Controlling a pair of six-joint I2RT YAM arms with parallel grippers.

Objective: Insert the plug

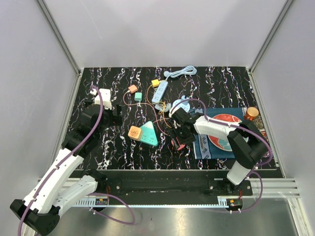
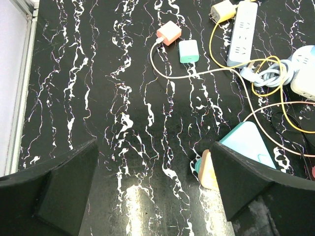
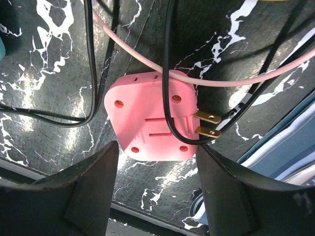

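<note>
A pink plug [image 3: 147, 115] with two brass prongs [image 3: 206, 118] lies on the black marble table in the right wrist view, a black cable draped over it. My right gripper is right over it, fingers around its lower edge; whether they touch it I cannot tell. My left gripper is open over bare table at the left, nothing between its fingers. A white power strip [image 1: 159, 91] lies at the back, with a yellow adapter [image 2: 221, 12] by it. A teal triangular power strip [image 2: 246, 142] carries an orange cube adapter [image 1: 135, 132].
Pink, yellow and black cables cross the middle. Orange [image 2: 169, 32] and mint [image 2: 188, 51] adapters lie at the back. A blue mat [image 1: 204, 152] with a red plate fills the right, beside an orange jar [image 1: 251, 113]. The left of the table is clear.
</note>
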